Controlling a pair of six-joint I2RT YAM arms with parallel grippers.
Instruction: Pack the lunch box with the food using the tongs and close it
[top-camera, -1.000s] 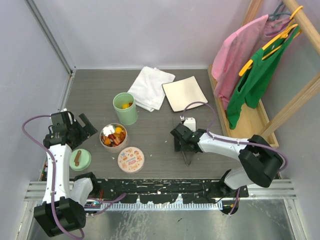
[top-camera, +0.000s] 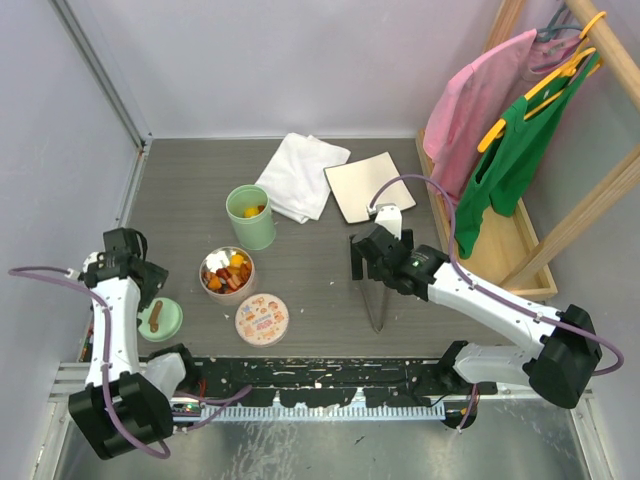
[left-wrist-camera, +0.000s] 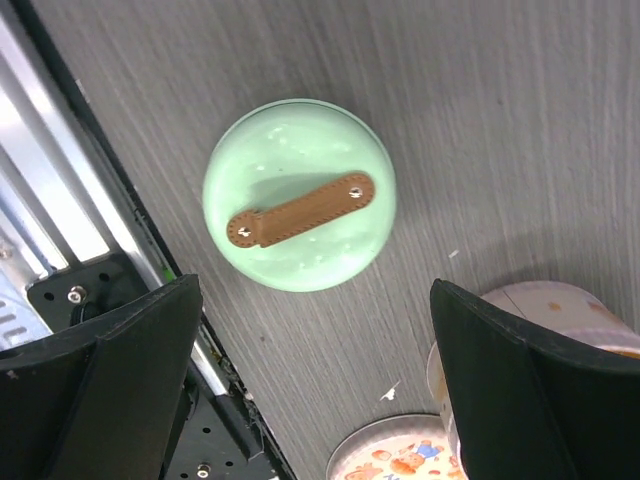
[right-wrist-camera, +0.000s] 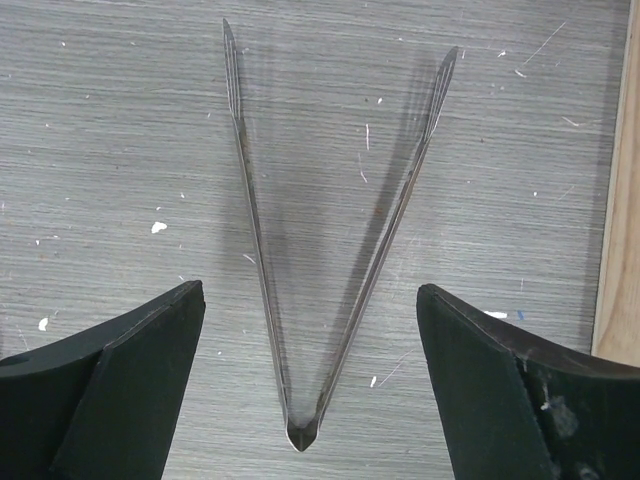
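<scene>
A green lid (left-wrist-camera: 300, 250) with a brown handle lies at the front left, my open left gripper hanging above it. Right of it are a pink round box (top-camera: 229, 290) holding food and a patterned lid (top-camera: 262, 320). A green cup (top-camera: 250, 230) with yellow pieces stands behind them. Metal tongs (right-wrist-camera: 262, 250) lie spread in a V beneath my right gripper, which is open with nothing between its fingers.
A white cloth (top-camera: 300, 170) and a cream square board (top-camera: 365, 185) lie at the back. A wooden clothes rack (top-camera: 520, 255) with garments borders the right side. The middle of the table is clear.
My left gripper has moved left toward the wall and turned slightly. My right gripper has shifted back and to the right, its arm rising over the tongs.
</scene>
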